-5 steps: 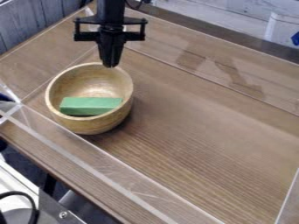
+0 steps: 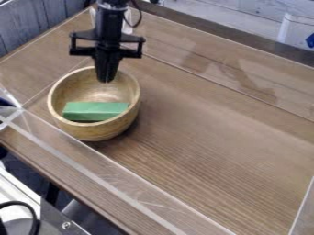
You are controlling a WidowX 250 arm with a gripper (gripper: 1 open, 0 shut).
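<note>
A round wooden bowl (image 2: 120,96) stands on the left part of the wooden table, with a green rectangular block (image 2: 95,111) lying inside it. The black gripper (image 2: 106,72) hangs over the back part of the bowl, pointing down, shut, with nothing visible between its fingertips.
The wooden table (image 2: 221,147) is clear to the right of and in front of the bowl. Clear tape runs along its near left edge. A white and a blue object are at the back right, and cables lie at the lower left.
The gripper has moved down and a little to the left, toward the inside of the bowl. The bowl and block have not visibly moved.
</note>
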